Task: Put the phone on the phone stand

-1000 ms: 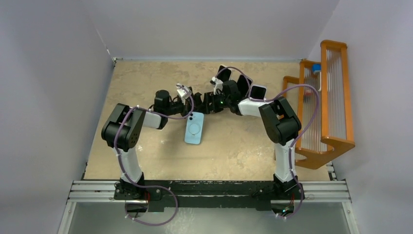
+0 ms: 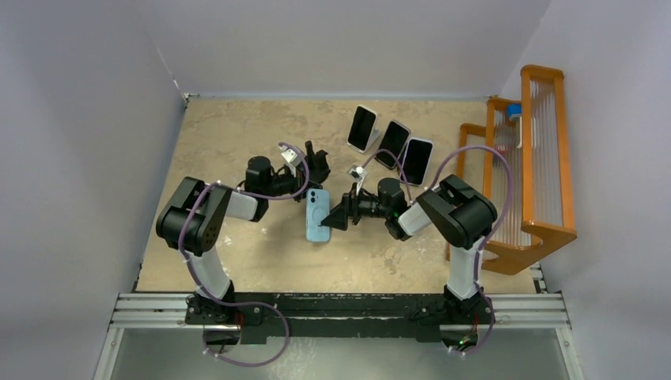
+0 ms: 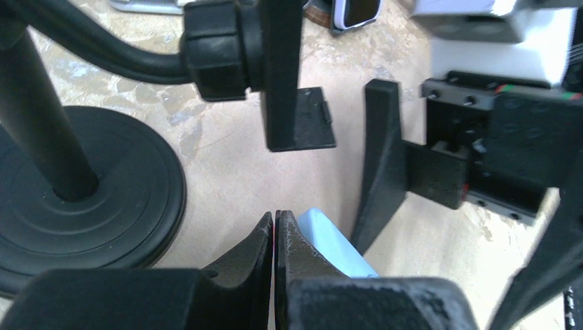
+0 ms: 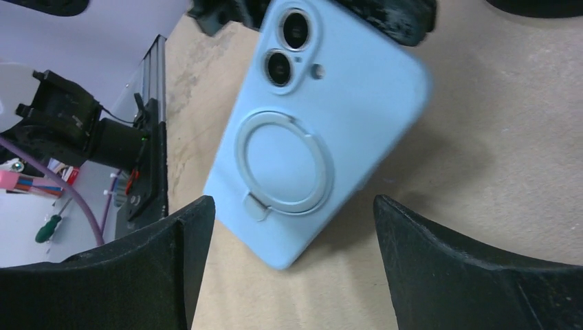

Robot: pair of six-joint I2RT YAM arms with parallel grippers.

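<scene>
The light blue phone point(image 2: 318, 215), its back with two lenses and a ring facing up, is tilted, and a shadow shows under its right side in the right wrist view. My left gripper is shut at the phone's upper end; the phone's edge shows beside the fingers, with nothing visible between them. My right gripper point(image 2: 327, 222) is open, its fingers point(image 4: 148, 258) on either side of the phone's lower end and apart from it. Just behind the left gripper stands a black stand point(image 2: 318, 167) with a round base point(image 3: 130, 172).
Three dark-screened devices, one upper point(image 2: 362, 128), one middle point(image 2: 393, 142) and one right point(image 2: 416, 161), stand at the back right. A wooden rack point(image 2: 554, 150) borders the right side. The table's front left is clear.
My right gripper has gone from beside the stand down to the phone's lower right side. The phone has shifted slightly toward the front and straightened. The left arm has moved slightly left.
</scene>
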